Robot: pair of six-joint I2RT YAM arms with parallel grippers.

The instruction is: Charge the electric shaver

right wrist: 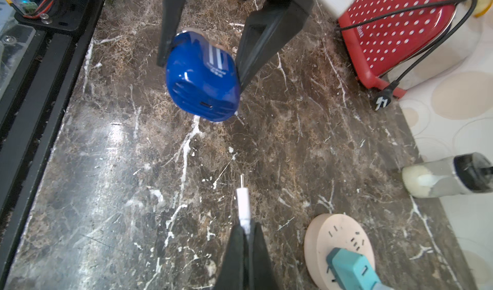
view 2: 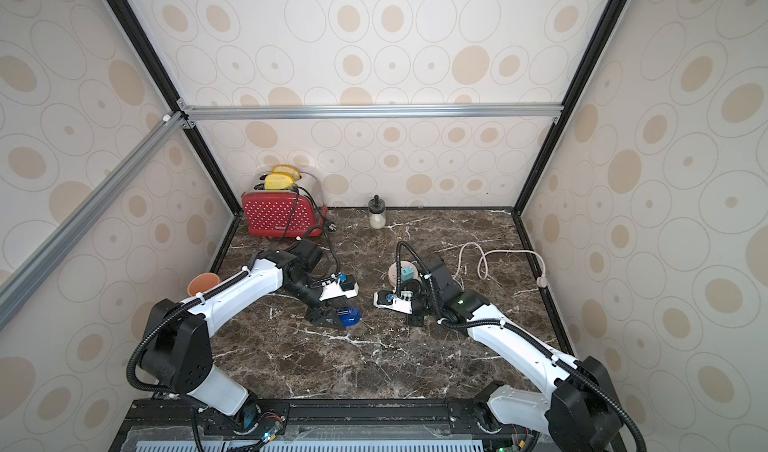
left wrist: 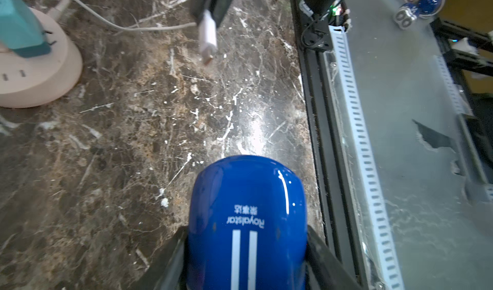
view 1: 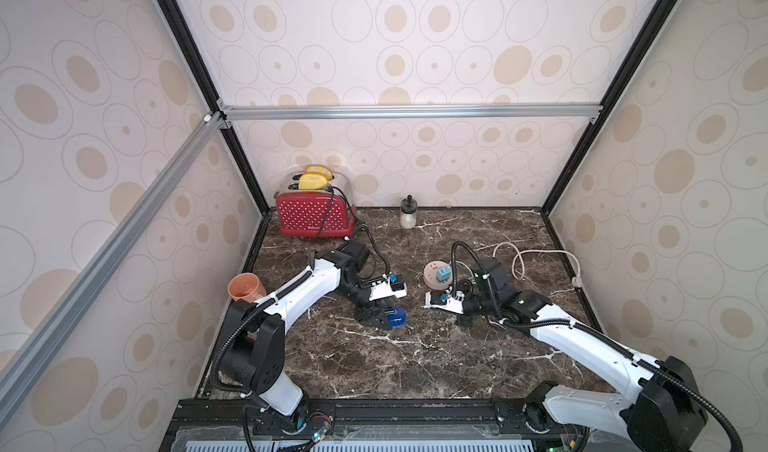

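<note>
The blue shaver (left wrist: 247, 197) fills the lower middle of the left wrist view, flanked by the dark fingers of my left gripper (view 1: 385, 317). Seen from the right wrist, the same shaver (right wrist: 202, 79) is clasped between those fingers above the counter, its small charging port turned toward the right arm. My right gripper is shut on a white cable plug (right wrist: 243, 202) whose thin metal tip points at the shaver's side. A gap separates plug and port. The left wrist view also shows the plug (left wrist: 207, 38) at the right gripper's fingertips.
A round power strip (right wrist: 333, 238) with a teal charger (right wrist: 354, 269) sits behind the right gripper. The red toaster (view 1: 314, 214), a jar (view 1: 408, 212) and an orange mug (view 1: 246, 287) stand farther off. The front counter is clear.
</note>
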